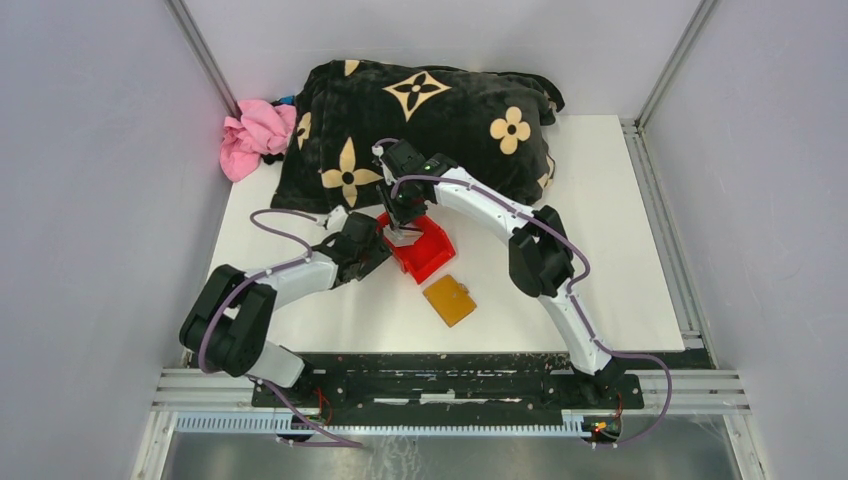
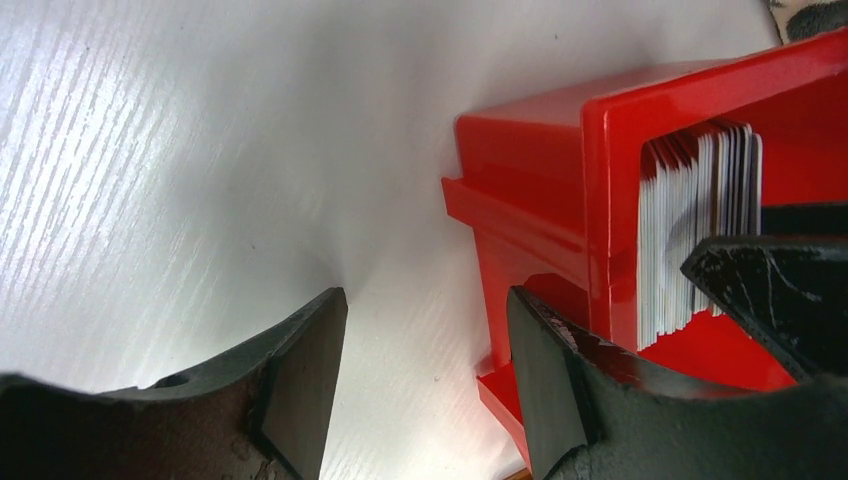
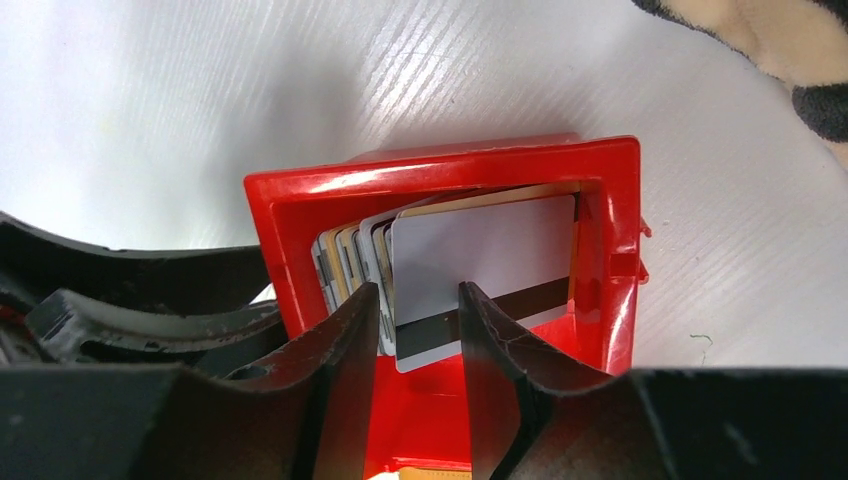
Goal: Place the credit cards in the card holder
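The red card holder (image 1: pixel 432 257) stands at the middle of the white table, with a stack of cards (image 2: pixel 690 215) in its upper compartment. My left gripper is open at the holder's outer side, one finger close against the red wall and nothing visible between them. My right gripper is over the cards, its fingertips part open at the front white card with the dark stripe; whether it grips that card I cannot tell.
An orange-yellow flat object (image 1: pixel 449 300) lies in front of the holder. A black patterned blanket (image 1: pixel 420 100) fills the back, with pink cloth (image 1: pixel 255 140) at the back left. The table's right side is clear.
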